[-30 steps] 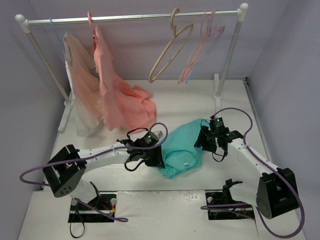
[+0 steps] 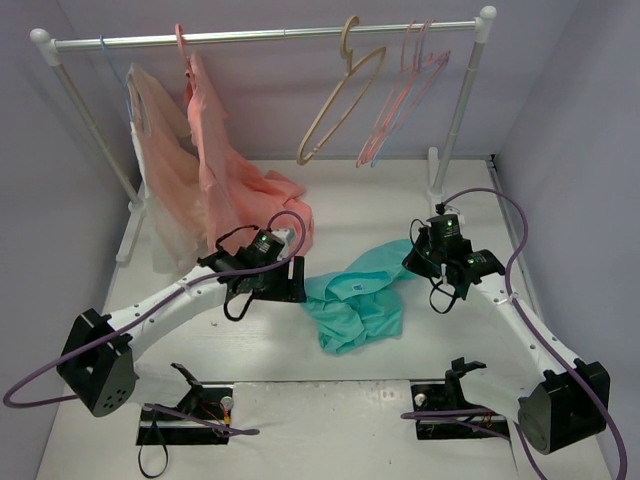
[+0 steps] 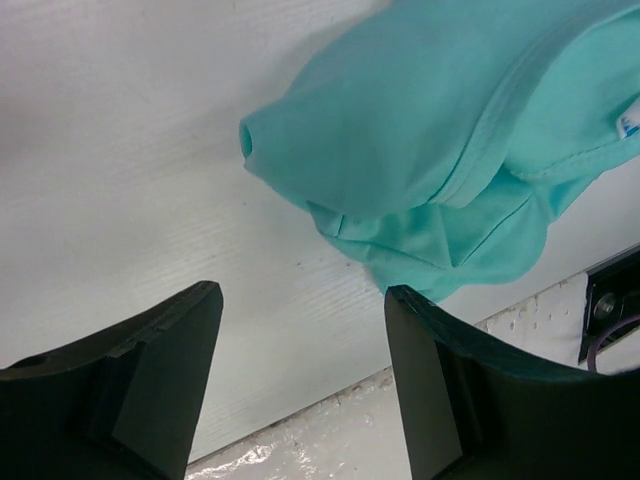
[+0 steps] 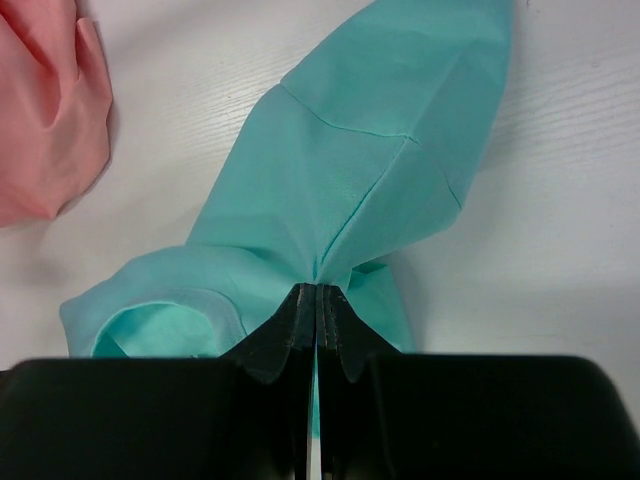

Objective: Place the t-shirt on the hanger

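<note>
A teal t-shirt (image 2: pixel 358 300) lies crumpled on the white table, a pale label showing near its collar. My right gripper is shut on a fold of it, with the cloth running up from between its fingertips. At the shirt's left edge, my left gripper (image 2: pixel 302 280) stands open; its fingers (image 3: pixel 170 360) are spread with only bare table between them, and the teal cloth (image 3: pixel 400 120) lies beyond their tips. A beige hanger (image 2: pixel 340 100) hangs from the rail, empty.
The metal rail (image 2: pixel 270 34) spans the back. Pink and blue hangers (image 2: pixel 400 100) hang empty at right. A salmon garment (image 2: pixel 235 170) and a peach one (image 2: pixel 165 160) hang at left, the salmon one reaching the table near my left arm.
My left gripper has drawn back leftward and opened, letting go of the shirt's left side. The right gripper has shifted slightly right with its fold, and the shirt has changed shape.
</note>
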